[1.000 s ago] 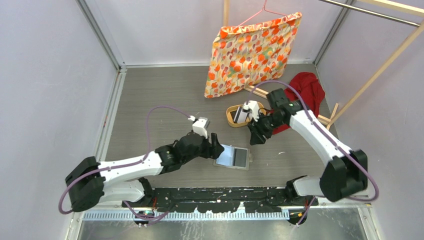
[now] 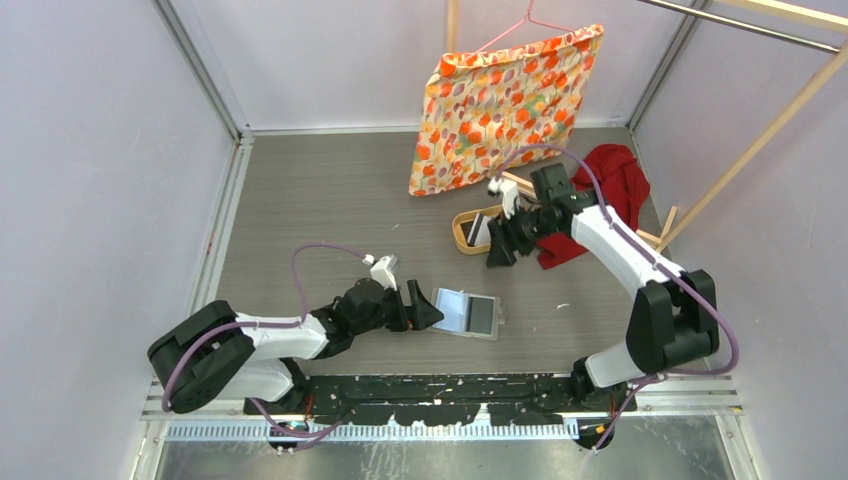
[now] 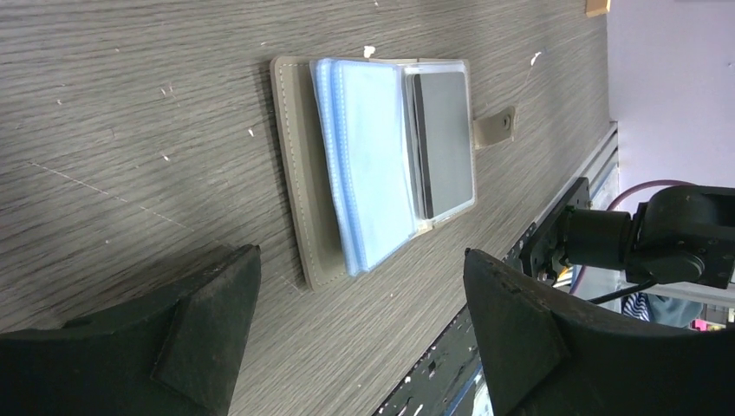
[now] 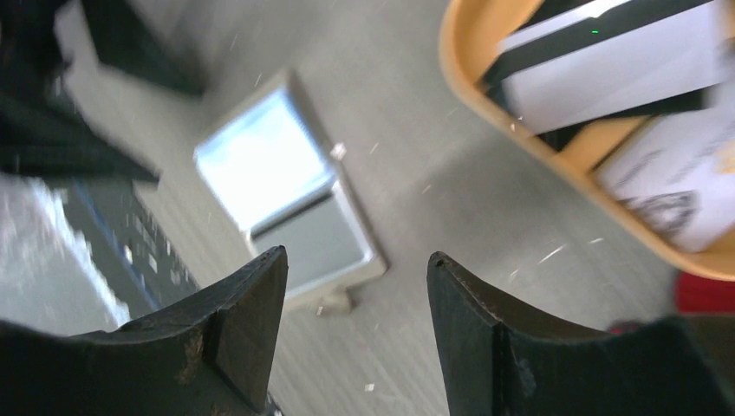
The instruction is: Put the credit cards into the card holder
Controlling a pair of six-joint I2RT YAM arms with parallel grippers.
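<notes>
The card holder (image 3: pixel 373 156) lies opened flat on the table, with pale blue sleeves on one side and a dark grey card-sized panel (image 3: pixel 447 143) on the other. At its blue end my left gripper stands open, nothing between its fingers. An oval wooden tray (image 4: pixel 542 149) holds several cards, among them a white card with a black stripe (image 4: pixel 620 65). Just in front of that tray my right gripper (image 2: pixel 505 262) hovers. In the right wrist view the right fingers (image 4: pixel 247 321) stand apart, with no card between them.
A red cloth (image 2: pixel 617 180) lies behind the right arm, near some wooden slats (image 2: pixel 640 235). Patterned orange fabric (image 2: pixel 505 110) hangs from a pink hanger at the back. The table's left half is largely clear.
My left gripper has shifted down and left, its fingers now spread. The right gripper has moved back and left, closer to the tray.
</notes>
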